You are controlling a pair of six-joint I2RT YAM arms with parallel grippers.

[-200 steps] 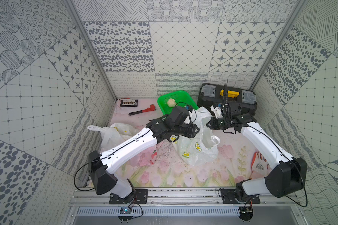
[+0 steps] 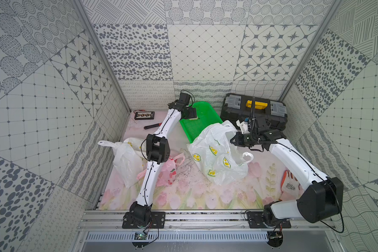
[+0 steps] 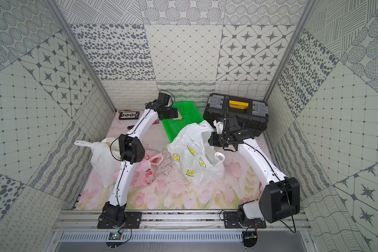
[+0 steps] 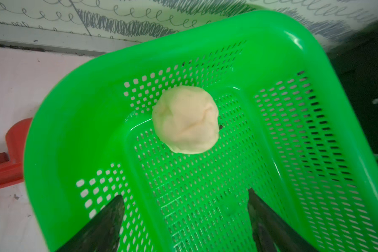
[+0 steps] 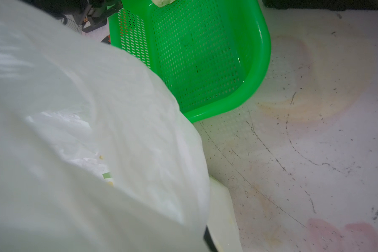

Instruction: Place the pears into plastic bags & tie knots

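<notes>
One pale, round pear [image 4: 186, 119] lies at the far end of the green basket [image 4: 277, 25]. My left gripper is open above the basket, the pear beyond its fingertips and nothing between them. A white bag with lemon prints [image 2: 216, 153] stands with its mouth spread beside the basket. At the bag's upper edge my right gripper [image 2: 236, 139] is shut on the thin plastic; in the right wrist view the white bag [image 5: 147, 138] covers most of the fingers. To the left lie another white bag [image 2: 128, 161] and a pink bag [image 2: 168, 173].
A black toolbox [image 2: 254, 110] stands right of the basket. A red-headed wrench [image 2: 152, 126] and a small black case [image 2: 144, 115] lie at the back left. A glove [image 2: 290, 184] rests at the right edge.
My left gripper has swung from in front of the lemon-print bag back and left to above the basket, now covering the pear from the top left. The right arm has barely moved.
</notes>
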